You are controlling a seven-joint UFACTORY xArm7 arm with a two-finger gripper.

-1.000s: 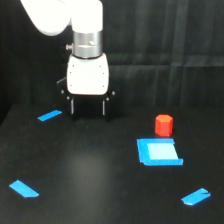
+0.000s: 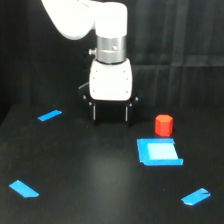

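Observation:
A red block (image 2: pixel 164 125) stands on the black table, right of centre. Just in front of it lies a blue-bordered square (image 2: pixel 142 150) with a pale middle. My gripper (image 2: pixel 111 118) hangs from the white arm, left of the red block and apart from it. Its two thin dark fingers point down, spread wide, and nothing shows between them.
Strips of blue tape lie on the table at far left (image 2: pixel 50 115), near left (image 2: pixel 23 188) and near right (image 2: pixel 196 197). Dark curtain (image 2: pixel 185 85) hangs behind. The table's middle and front are bare.
The arm and gripper have moved to the right, nearer the red block, and slightly lower in the view. The block, the square and the tape strips have stayed put.

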